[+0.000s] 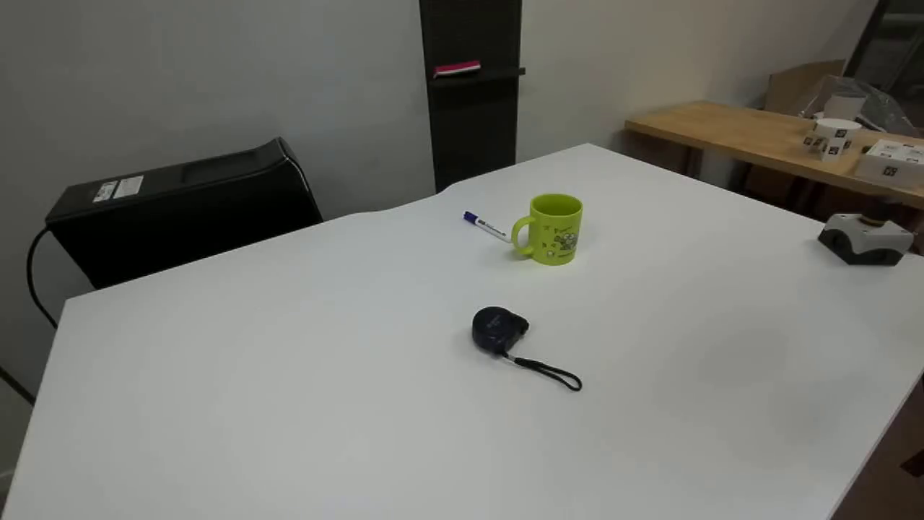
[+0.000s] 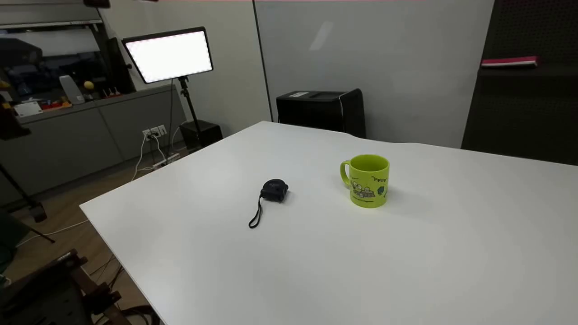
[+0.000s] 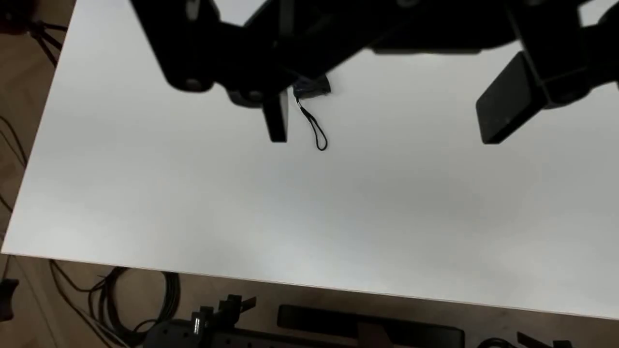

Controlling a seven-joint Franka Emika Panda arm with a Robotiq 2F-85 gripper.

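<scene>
My gripper stands open above the white table, its two fingers wide apart, with the tape measure and its strap showing between them near the left finger. Near the left finger, lower down on the table, lies a dark tape measure with a black wrist strap; the gripper partly covers it in the wrist view. An upright lime-green mug with printed drawings stands farther back, its handle out to one side. Behind that handle a white marker with a blue cap rests on the table. Exterior view 2 shows just the tips of the gripper's fingers, at its top edge on the left.
The white table is mostly bare, with wide free room around the tape measure and mug. A grey and black box-like device sits at the right edge. Beyond the back edge is a black case. Cables lie on the floor below the front edge.
</scene>
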